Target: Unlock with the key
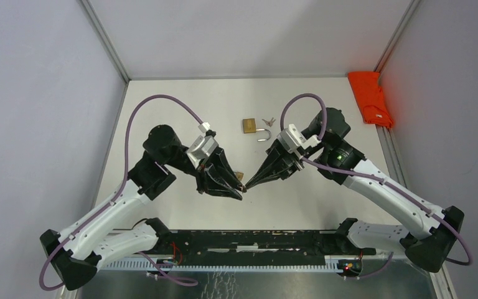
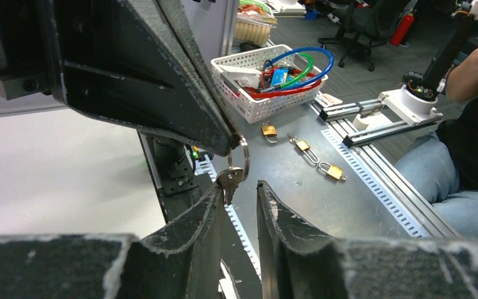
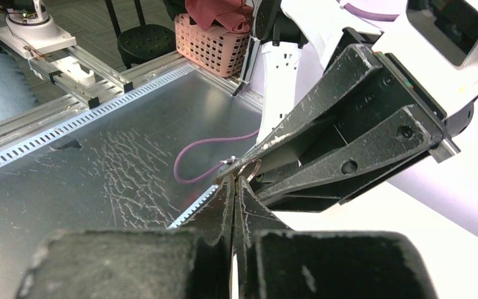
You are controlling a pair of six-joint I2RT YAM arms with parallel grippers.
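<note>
A small key on a ring hangs at the fingertips of the right gripper, just above the parted fingers of my left gripper. In the top view the tips of both grippers meet near the middle. My right gripper is shut, with the ring at its tips against the left gripper's fingers. A brass padlock with its shackle open lies on the white table, with other keys beside it. Another brass piece behind the tips is mostly hidden.
An orange cloth lies at the back right corner. Walls border the table on the sides and back. Much of the table's left and back is clear.
</note>
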